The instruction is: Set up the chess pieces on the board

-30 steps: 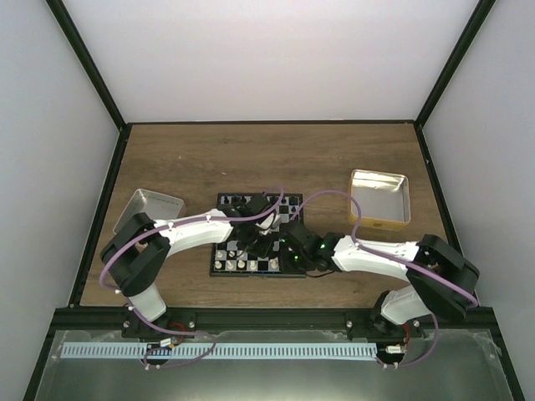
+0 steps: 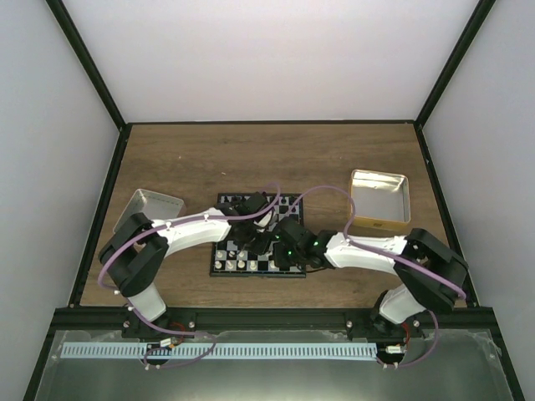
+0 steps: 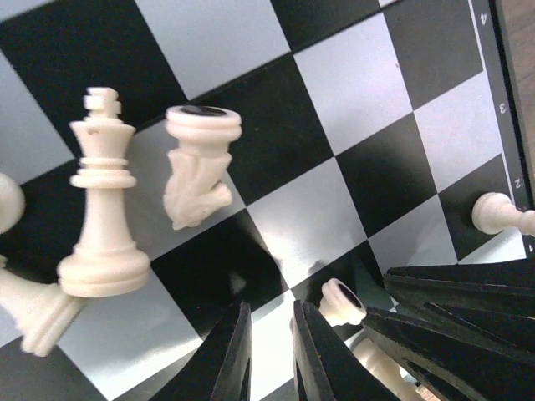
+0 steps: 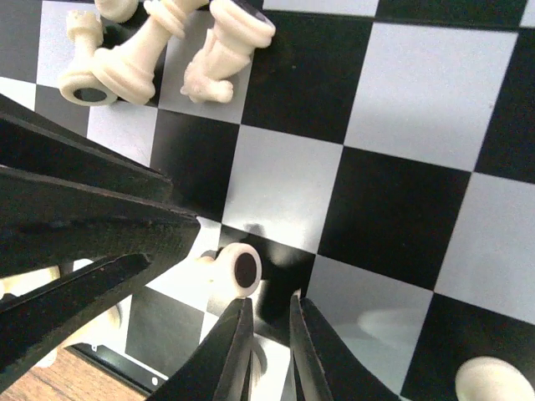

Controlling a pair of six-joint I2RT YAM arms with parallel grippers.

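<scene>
Both arms meet over the chessboard (image 2: 219,272). In the left wrist view my left gripper hangs low, fingertips slightly apart, near a small white piece (image 3: 338,305); a white king (image 3: 105,209), a knight (image 3: 196,167) lying on its side and other fallen pieces are left of it. In the right wrist view my right gripper is beside a white piece (image 4: 238,269); whether it grips anything between its fingertips is unclear. White pieces (image 4: 213,54) cluster at the upper left. The other arm's dark gripper intrudes into each wrist view.
An empty grey tray (image 2: 142,200) sits left of the board, a yellow-rimmed tray (image 2: 380,221) to the right. The wooden table (image 2: 276,154) is clear behind the board. The two grippers are very close together.
The right arm has shifted slightly left and up in the top view, toward the board's middle. The left arm has moved only slightly.
</scene>
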